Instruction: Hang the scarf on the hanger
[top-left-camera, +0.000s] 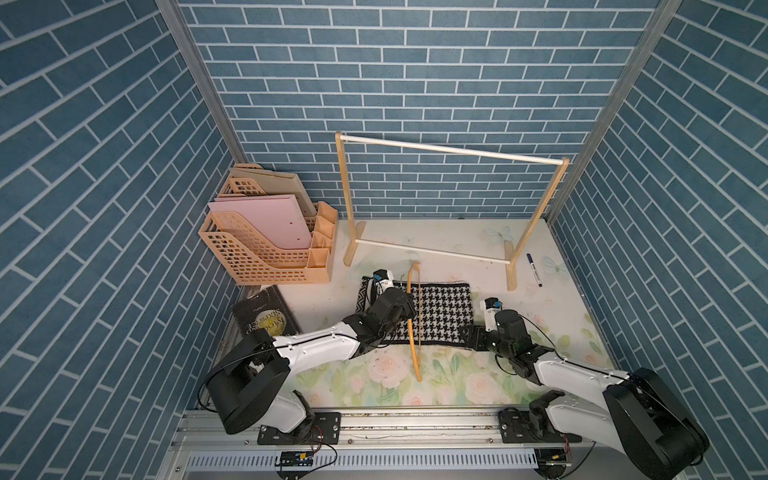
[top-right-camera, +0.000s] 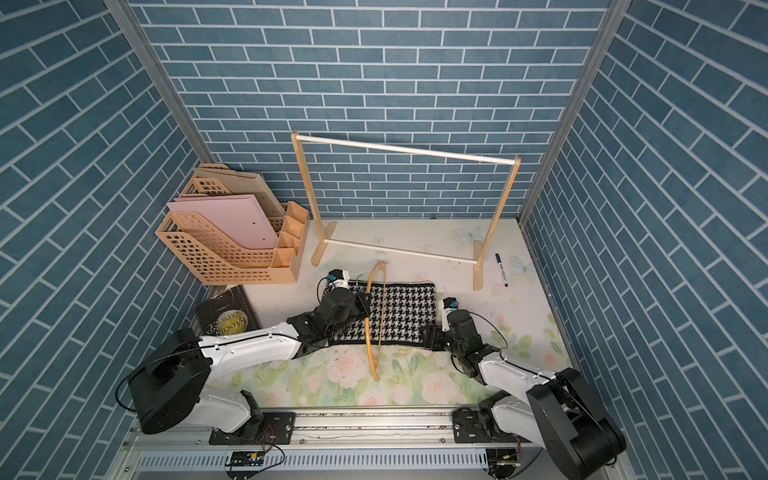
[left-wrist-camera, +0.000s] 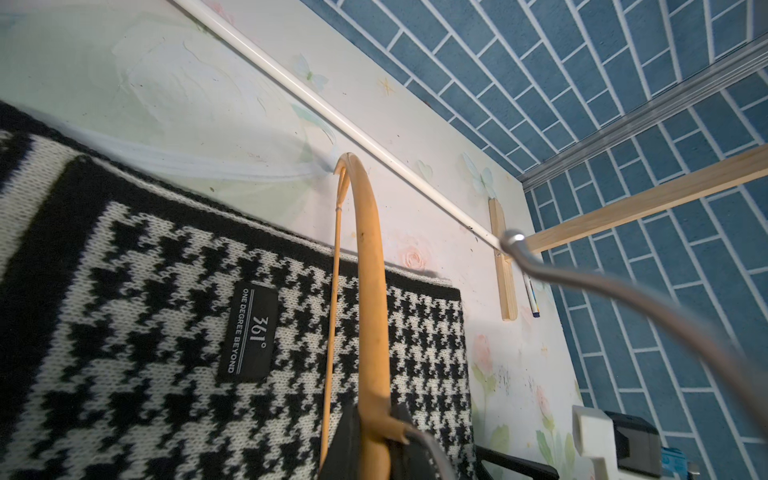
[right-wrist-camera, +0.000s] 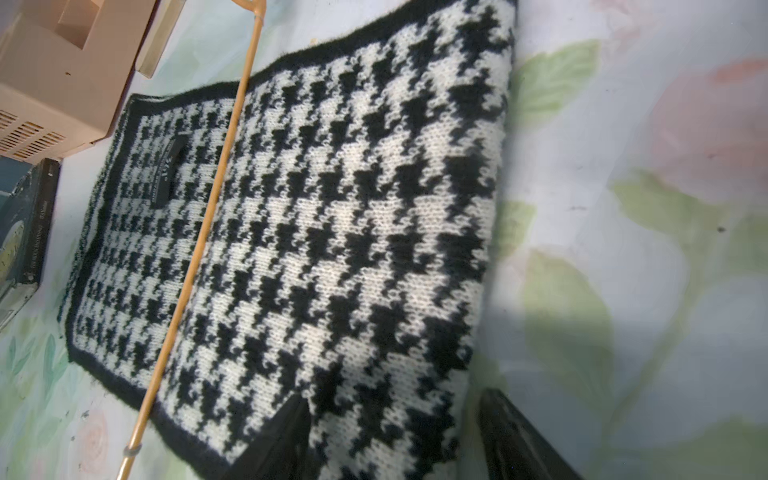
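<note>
The black-and-white houndstooth scarf (top-left-camera: 440, 308) lies flat on the floral table, with the wooden hanger (top-left-camera: 413, 352) across it, running front to back. My left gripper is shut on the hanger's thick wooden bar; the hanger's thin rod shows beside it over the scarf. My right gripper stands part open at the scarf's right end, its fingertips straddling that edge low over the table; whether they touch the cloth I cannot tell.
A wooden rack (top-left-camera: 453, 148) with white rails stands at the back. A peach file organiser (top-left-camera: 272, 272) and a dark book (top-left-camera: 256, 312) are at the left, a marker (top-left-camera: 534, 270) at the right.
</note>
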